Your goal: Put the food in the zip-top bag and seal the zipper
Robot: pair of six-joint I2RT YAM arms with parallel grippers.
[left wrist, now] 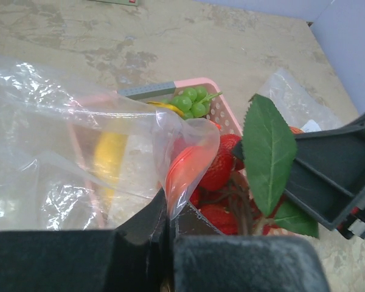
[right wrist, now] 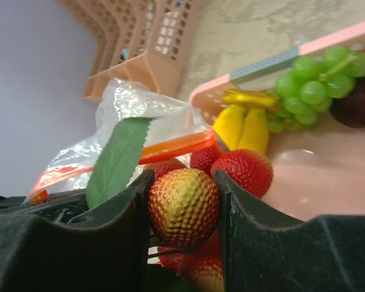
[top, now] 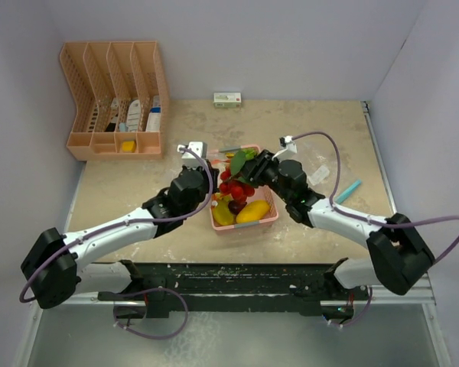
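Observation:
A clear zip bag [left wrist: 42,134] with a red-orange zipper edge hangs from my left gripper, which is shut on its rim. My right gripper is shut on a round red-and-yellow fruit [right wrist: 184,208], part of a bunch of red fruit [top: 236,188] with green leaves [left wrist: 266,155]. The bunch hangs above the pink basket [top: 247,228], beside the bag's zipper edge [right wrist: 176,146]. In the top view both grippers face each other over the basket, and the bag is hard to make out there.
Inside the basket are green grapes [right wrist: 313,88], bananas [right wrist: 242,126], a yellow mango-like fruit [top: 253,211] and a dark fruit [right wrist: 356,100]. An orange divided rack [top: 78,144] stands back left, a small box [top: 227,99] at the back. Another clear bag [left wrist: 295,100] lies right.

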